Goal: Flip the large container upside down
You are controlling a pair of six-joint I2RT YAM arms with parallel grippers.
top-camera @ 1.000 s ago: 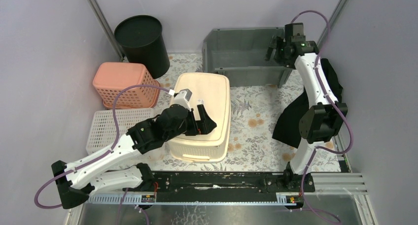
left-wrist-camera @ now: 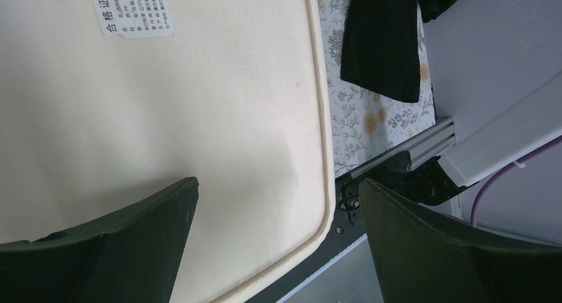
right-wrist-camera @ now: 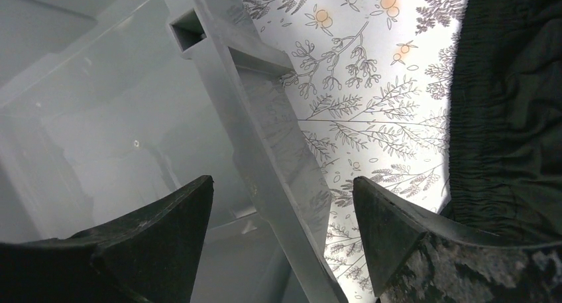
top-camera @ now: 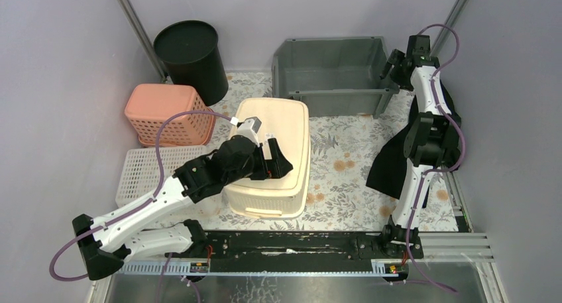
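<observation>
The large grey container (top-camera: pixel 331 67) stands open side up at the back of the table. My right gripper (top-camera: pixel 393 68) is at its right end; in the right wrist view the container's rim (right-wrist-camera: pixel 265 164) runs between the open fingers, with the fingertips either side of it. My left gripper (top-camera: pixel 274 158) is open over the cream lid of a box (top-camera: pixel 268 197) at front centre; the left wrist view shows the lid (left-wrist-camera: pixel 219 117) with a paper label beneath it.
A black bin (top-camera: pixel 190 58), a pink basket (top-camera: pixel 166 117) and a white perforated tray (top-camera: pixel 146 174) fill the left. A black cloth (top-camera: pixel 388 174) lies at the right. Some patterned table (top-camera: pixel 341 170) is clear between box and cloth.
The right gripper has moved rightward from over the container's interior to its right end. The left arm has shifted only slightly.
</observation>
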